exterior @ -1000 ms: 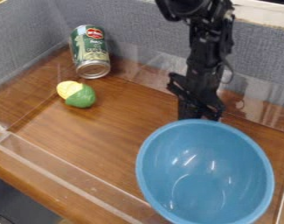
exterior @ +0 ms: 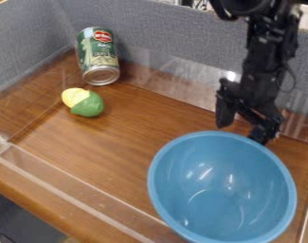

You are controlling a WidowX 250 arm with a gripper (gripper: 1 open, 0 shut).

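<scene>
My gripper (exterior: 243,118) hangs open at the right, above and just behind the rim of a large blue bowl (exterior: 220,190), with nothing visible between its fingers. The bowl appears empty. A green and yellow object (exterior: 86,106) lies on the wooden surface at the left, and a Del Monte can (exterior: 99,58) is at the back left by the grey wall.
Grey padded walls (exterior: 169,47) line the back and left, with clear plastic edges along them and the front. The middle of the wooden surface (exterior: 99,152) is clear.
My gripper moved to the right. The bowl, can and green and yellow object show no clear change.
</scene>
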